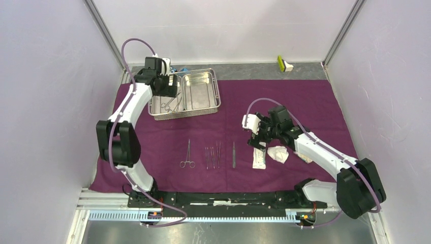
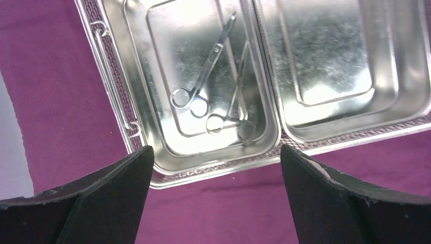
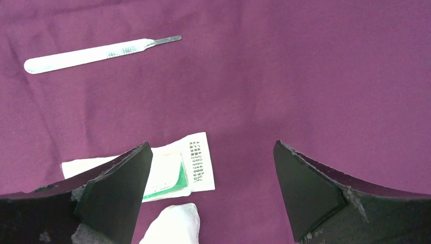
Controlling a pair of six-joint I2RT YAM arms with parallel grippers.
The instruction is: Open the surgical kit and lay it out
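My left gripper is open above the steel tray (image 1: 198,91), whose left compartment holds two scissor-like instruments (image 2: 208,66); the right compartment is empty. On the purple cloth stand out a hemostat (image 1: 187,157), several thin instruments (image 1: 213,155) and a scalpel (image 3: 91,56), in a row. My right gripper hangs open over a white printed packet (image 3: 195,162), right of the scalpel, with a crumpled white gauze (image 1: 278,153) beside it.
Another packet (image 1: 304,156) is partly hidden under the right arm. A green-and-white object (image 1: 283,64) lies on the grey strip at the back. The back right of the cloth is clear.
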